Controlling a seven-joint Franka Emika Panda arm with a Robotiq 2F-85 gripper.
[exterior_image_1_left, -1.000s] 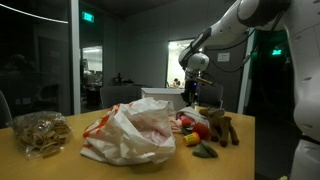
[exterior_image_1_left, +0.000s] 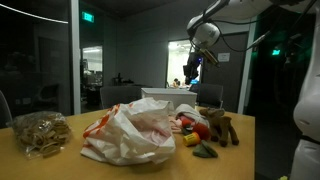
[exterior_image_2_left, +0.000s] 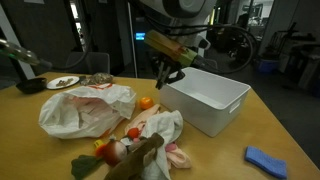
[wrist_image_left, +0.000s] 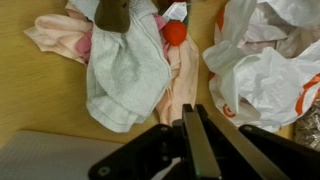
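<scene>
My gripper (exterior_image_1_left: 190, 77) hangs in the air above the table, clear of the pile, and beside the bin's near-left side in exterior view 2 (exterior_image_2_left: 163, 75). Its black fingers stand close together in the wrist view (wrist_image_left: 195, 125); whether anything thin is between them does not show. Below lies a pale grey-white cloth (wrist_image_left: 128, 75) on a pink cloth (wrist_image_left: 182, 75). A red ball (wrist_image_left: 175, 32) sits beside them. A brown plush toy (exterior_image_1_left: 215, 124) lies partly over the cloth. The crumpled white plastic bag (wrist_image_left: 255, 75) spreads to one side.
An open white bin (exterior_image_2_left: 220, 105) stands behind the pile. A blue block (exterior_image_2_left: 265, 162) lies at the table's right, with bare table around it. A brown-filled clear bag (exterior_image_1_left: 40, 132) is at far left. An orange fruit (exterior_image_2_left: 146, 102) lies near the white bag.
The bag, the plush toy and the things near them look unmoved.
</scene>
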